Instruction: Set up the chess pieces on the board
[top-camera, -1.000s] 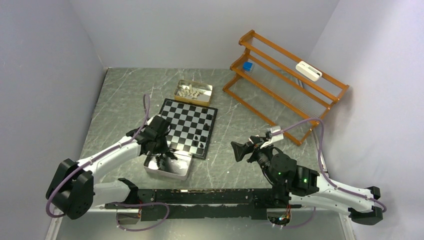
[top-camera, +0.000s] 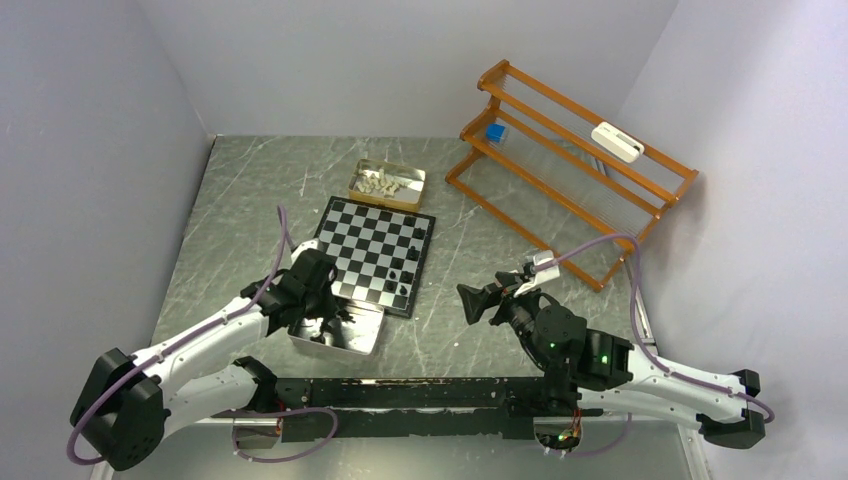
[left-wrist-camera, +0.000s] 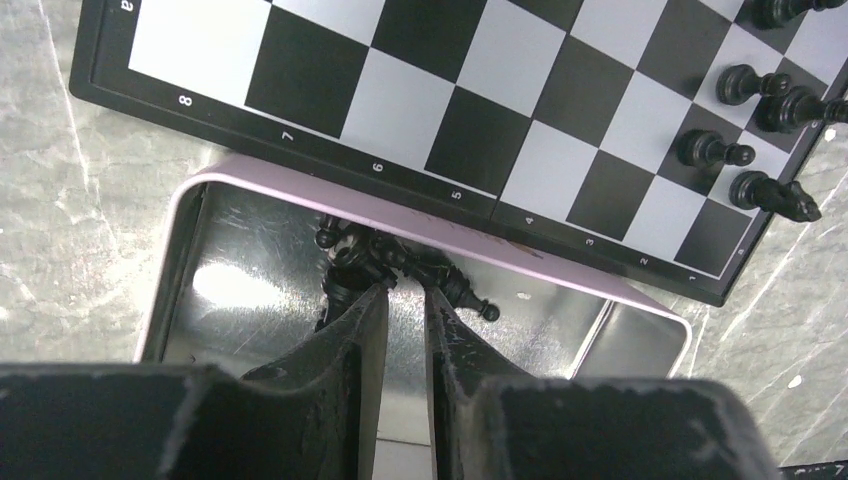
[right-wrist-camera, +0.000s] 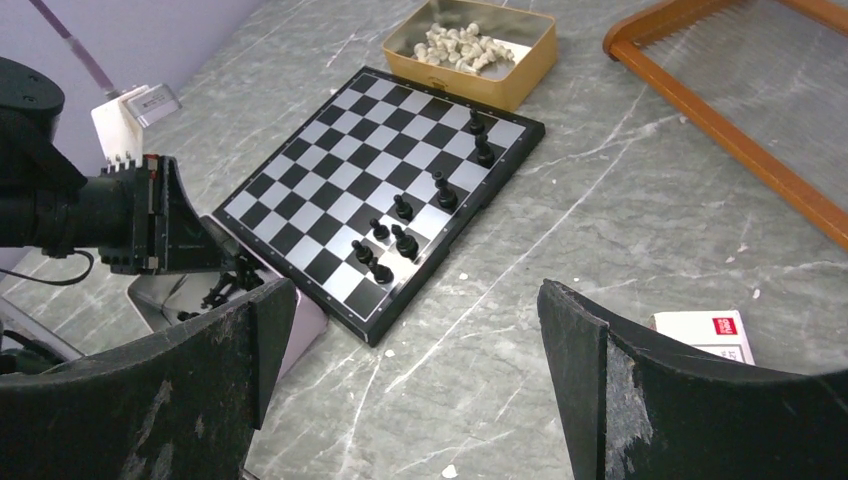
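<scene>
The chessboard (top-camera: 370, 245) carries several black pieces near its right side, such as a dark knight (left-wrist-camera: 775, 197) and a pawn (left-wrist-camera: 715, 150). A pinkish-rimmed tray (left-wrist-camera: 450, 234) against the board holds loose black pieces (left-wrist-camera: 450, 285). My left gripper is over this tray, fingers slightly parted with a narrow gap, tips beside the pile; I see no piece clearly held. My right gripper stands wide open and empty over the table, right of the board.
A gold tray (top-camera: 388, 169) of white pieces sits behind the board. A wooden rack (top-camera: 560, 180) stands at the back right, holding a blue box (top-camera: 495, 132). The grey table right of the board is mostly clear.
My left arm has shifted toward the front left of the top view, its gripper staying over the black pieces' tray. The right arm has moved very slightly.
</scene>
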